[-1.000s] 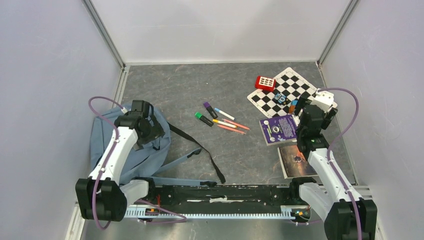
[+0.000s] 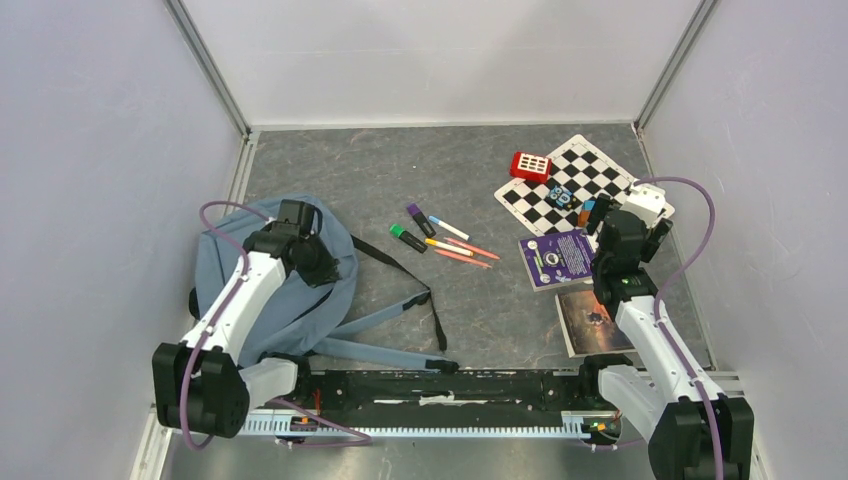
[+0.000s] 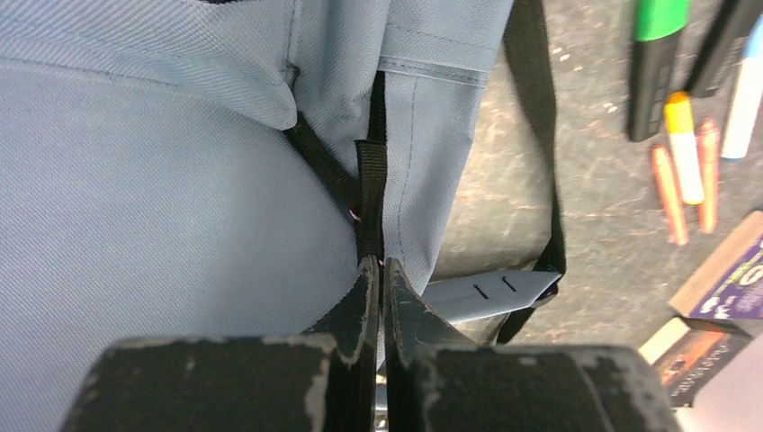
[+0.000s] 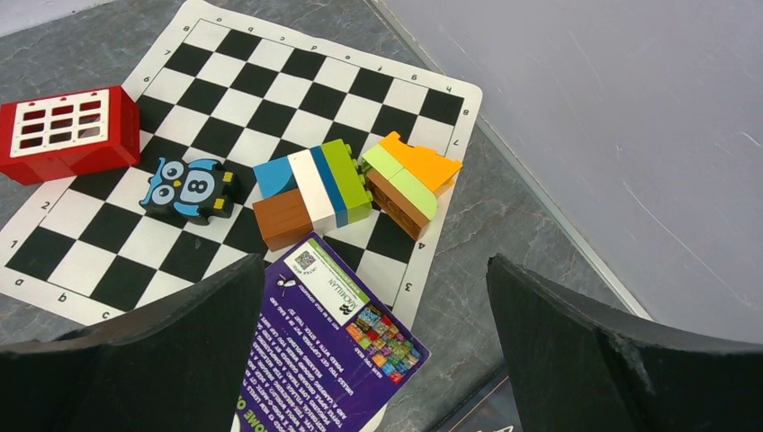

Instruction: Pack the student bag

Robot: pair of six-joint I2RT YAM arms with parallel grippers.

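Note:
The blue-grey bag lies on the left of the floor, its straps spread toward the right. In the left wrist view a short black strap loop on the bag runs down into my left gripper, which is shut on it. My right gripper is wide open above the purple book and chessboard, holding nothing. Several markers and crayons lie mid-floor, among them the green-capped marker, purple-capped marker and yellow-capped marker.
On the board are a red block, an owl block and stacked coloured bricks. A dark book lies in front of the purple one. Side walls stand close by both arms. The back middle floor is clear.
My left gripper has moved a little right in the top view. The bag and its straps shifted rightward with it. The right arm stayed still.

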